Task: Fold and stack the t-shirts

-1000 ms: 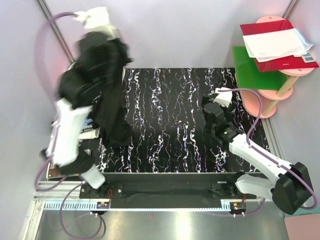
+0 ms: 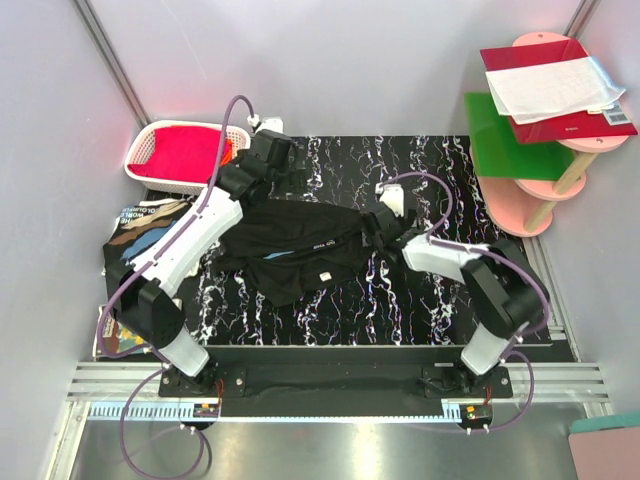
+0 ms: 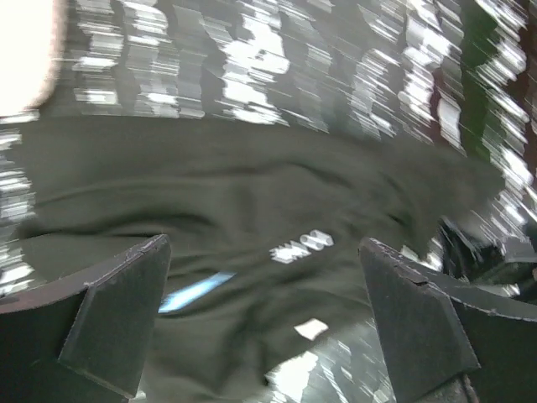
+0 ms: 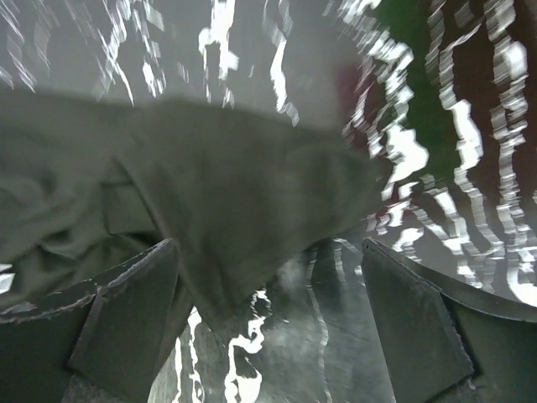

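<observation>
A black t-shirt (image 2: 315, 274) lies rumpled across the marbled table, with blue and white print and a small white patch showing. In the left wrist view the shirt (image 3: 201, 201) spreads below my left gripper, whose open fingers have nothing between them. From above, that gripper (image 2: 285, 180) is over the shirt's back edge. My right gripper (image 2: 385, 240), also open, is by the shirt's right end. Its own view has a flap of the shirt (image 4: 260, 185) under and ahead of the fingers, touching neither clearly.
Behind on the left stands a white basket (image 2: 140, 166) holding red cloth (image 2: 180, 150). A folded printed shirt (image 2: 145, 232) lies at the left, partly behind my left arm. A pink shelf (image 2: 508, 205) with folders stands at the back right. The table's front is clear but for another folded printed shirt at the left.
A second ago the black shirt hung from my left gripper; now it lies on the table. The left gripper swung right. My right arm has moved left to the shirt.
</observation>
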